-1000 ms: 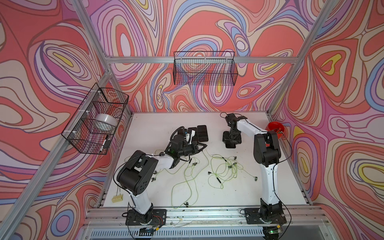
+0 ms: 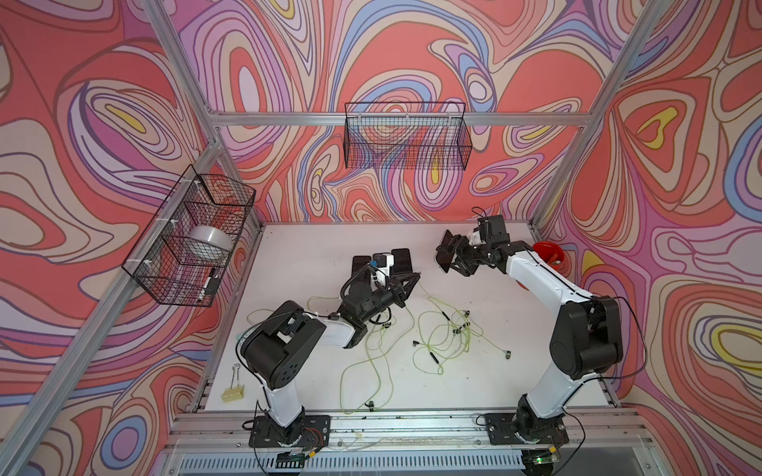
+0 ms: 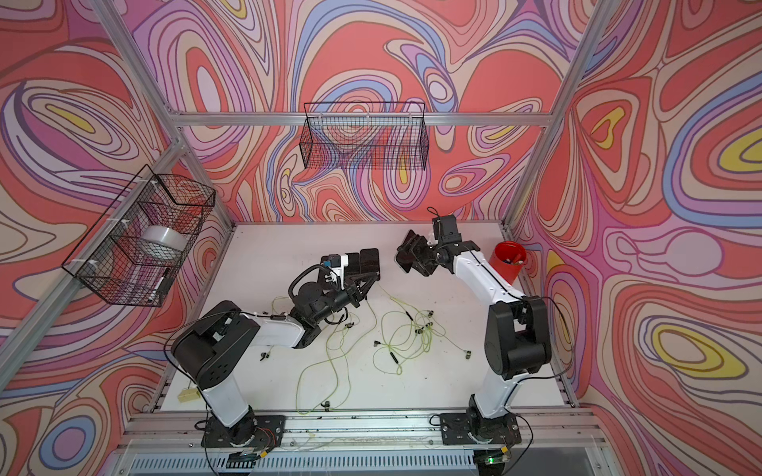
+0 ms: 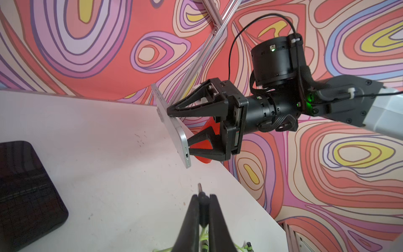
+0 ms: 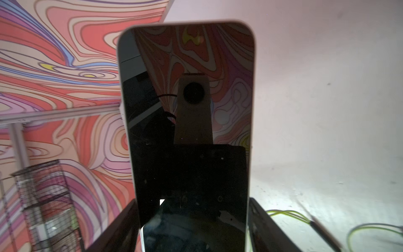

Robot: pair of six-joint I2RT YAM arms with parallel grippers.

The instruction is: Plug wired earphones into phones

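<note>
Upright in my left gripper is a dark earphone plug (image 4: pixel 203 214), its metal tip pointing away and the green cable trailing below. A phone (image 5: pixel 189 168) with a dark screen is gripped by its side edges in my right gripper (image 2: pixel 455 255), raised and tilted off the table. In the left wrist view the phone's silver end with a small port hole faces down toward me, well apart from the plug tip. Several other phones (image 2: pixel 402 261) lie flat at the back of the table, partly behind my left gripper.
Tangled green earphone cables (image 2: pixel 444 333) with loose plugs and earbuds spread over the front middle. A red bucket (image 2: pixel 547 254) stands at the back right. A yellow clip (image 2: pixel 232 393) lies front left. Bare table surrounds the raised phone.
My right arm has swung right, turning the held phone from lying flat to tilted up, its lower end toward the left arm. The left gripper has shifted slightly up and right with the plug.
</note>
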